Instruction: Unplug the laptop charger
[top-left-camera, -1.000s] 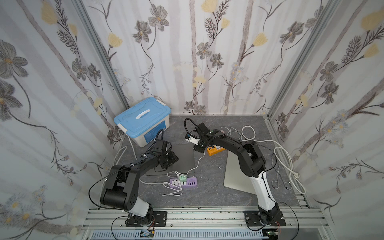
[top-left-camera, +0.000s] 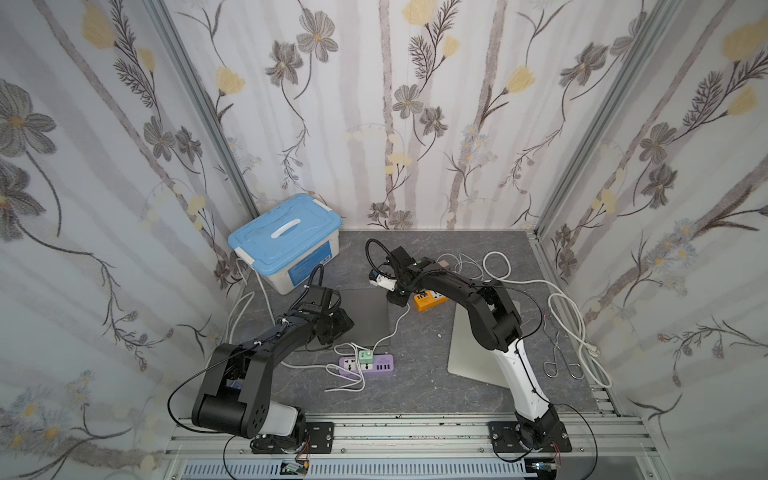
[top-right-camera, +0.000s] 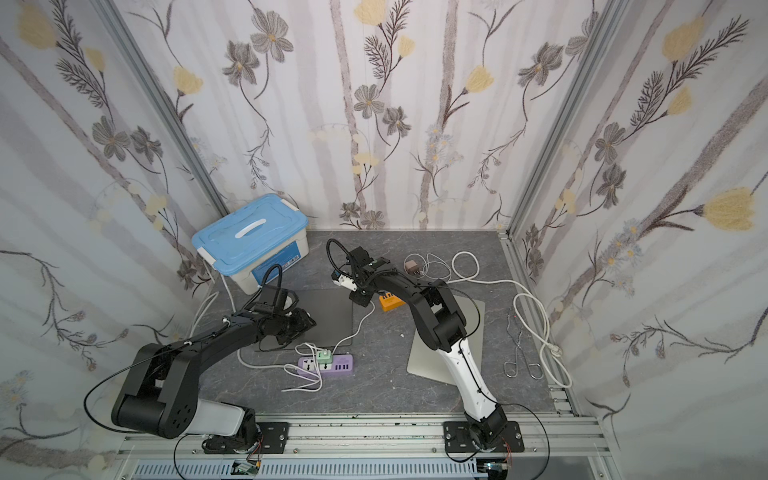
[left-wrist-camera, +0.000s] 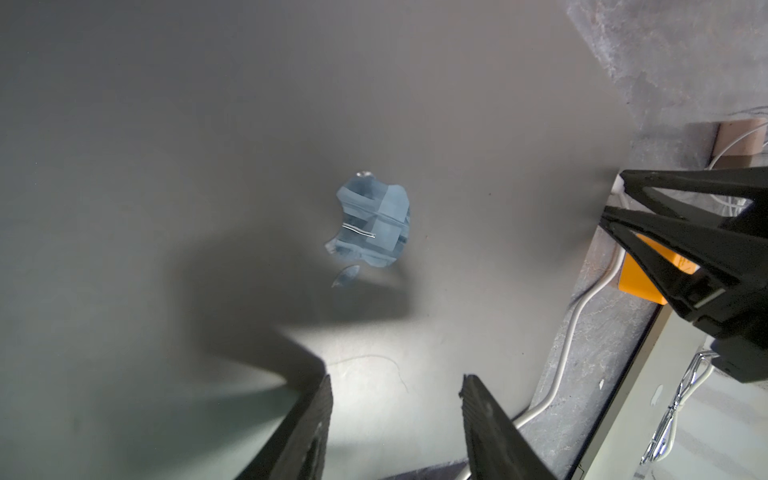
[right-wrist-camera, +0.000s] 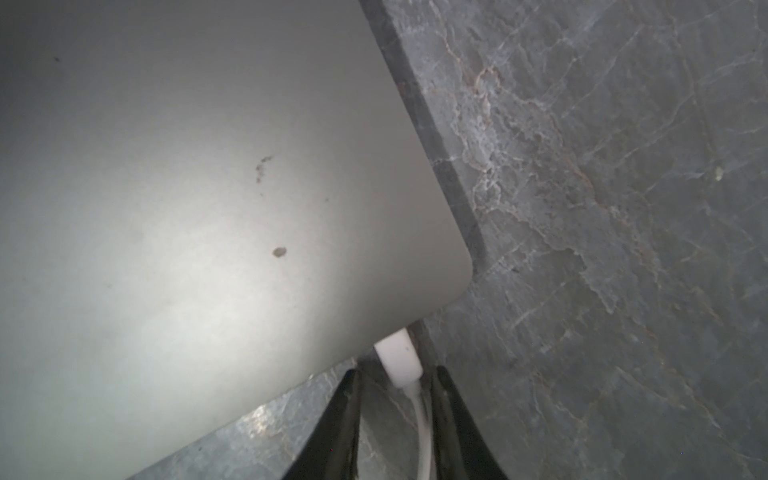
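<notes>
A dark grey laptop (top-left-camera: 364, 312) lies closed at left-centre, its logo (left-wrist-camera: 372, 224) under my left gripper, whose open fingers have nothing between them and hover over the lid. My right gripper is at the laptop's back right corner, open, its fingertips either side of a white charger plug (right-wrist-camera: 397, 356) that sits at the laptop's edge. The charger's white cable (top-left-camera: 400, 320) runs down to a green adapter (top-left-camera: 365, 354) on a purple power strip (top-left-camera: 382, 364).
A blue-lidded box (top-left-camera: 284, 228) stands back left. An orange strip (top-left-camera: 428, 302), a silver laptop (top-left-camera: 472, 352), scissors (top-left-camera: 564, 368) and coiled cables (top-left-camera: 576, 320) are to the right. Bare tabletop (top-left-camera: 420, 384) lies at front centre.
The left arm has moved slightly toward the left and front, away from the dark laptop's middle. The right arm has shifted slightly left at the corner.
</notes>
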